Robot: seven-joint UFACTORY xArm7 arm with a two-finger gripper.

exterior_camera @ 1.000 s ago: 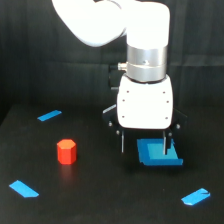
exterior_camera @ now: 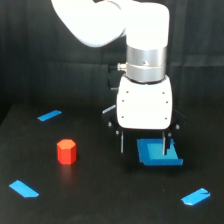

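Note:
My gripper point(exterior_camera: 144, 150) points straight down at the right of the middle, its two thin fingers point(exterior_camera: 122, 144) spread wide apart. Nothing shows between them, so it stands open. Behind and partly below the right finger sits a shallow blue tray point(exterior_camera: 160, 162); how high the fingertips are above it is hard to tell. A red-orange block point(exterior_camera: 67, 152) with a six-sided outline is on the dark table at the left, well away from the gripper.
Blue flat strips lie on the table: one strip point(exterior_camera: 49, 115) at the back left, another strip point(exterior_camera: 23, 188) at the front left, a third strip point(exterior_camera: 196, 197) at the front right. The front middle of the table is clear.

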